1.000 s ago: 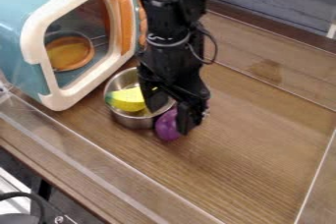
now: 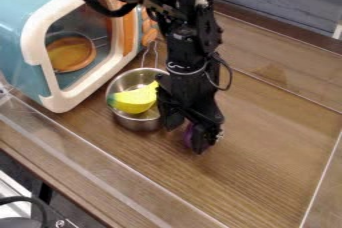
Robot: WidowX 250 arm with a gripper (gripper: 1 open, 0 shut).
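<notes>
My black gripper (image 2: 190,124) is lowered beside a steel bowl (image 2: 140,121), on its right, its fingers open around or just over a purple object (image 2: 190,139), which is mostly hidden behind them. A yellow piece (image 2: 134,98) lies in the bowl.
A light blue and white toy oven (image 2: 40,27) with an orange dish inside stands at the upper left, close to the bowl. The wooden table (image 2: 267,152) is clear to the right and front. A pale wall is at the back.
The gripper has shifted right and now covers most of the purple object, which showed plainly between bowl and fingers before.
</notes>
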